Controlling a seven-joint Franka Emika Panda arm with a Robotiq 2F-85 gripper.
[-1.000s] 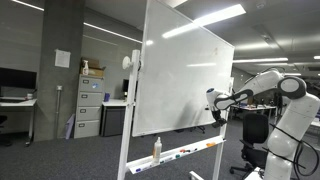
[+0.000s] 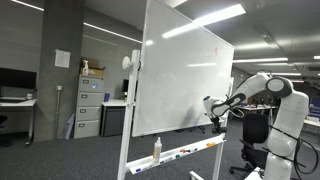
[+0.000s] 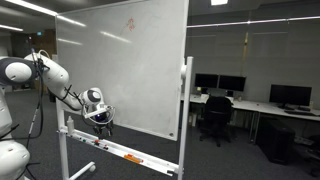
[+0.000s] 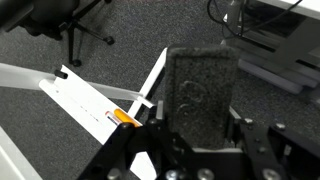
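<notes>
In the wrist view a dark felt eraser (image 4: 200,88) sits between the fingers of my gripper, which is shut on it. The big whiteboard (image 3: 125,65) stands upright on a white frame. From the first exterior view, my gripper (image 2: 219,124) is at the board's right edge, above the tray (image 2: 175,157); the second view has my gripper (image 3: 106,122) in front of the board's lower left part. Whether the eraser touches the board cannot be made out. A faint reddish mark (image 3: 130,23) shows high on the whiteboard.
A spray bottle (image 2: 157,150) and several markers stand or lie along the tray. An orange item (image 3: 132,158) rests on it too. Office chairs (image 3: 215,118) and desks stand behind the board. Carpet around the frame is mostly open.
My arm's wrist has shifted slightly left and down near the board's right edge in the first exterior view. The board and tray items look unmoved.
</notes>
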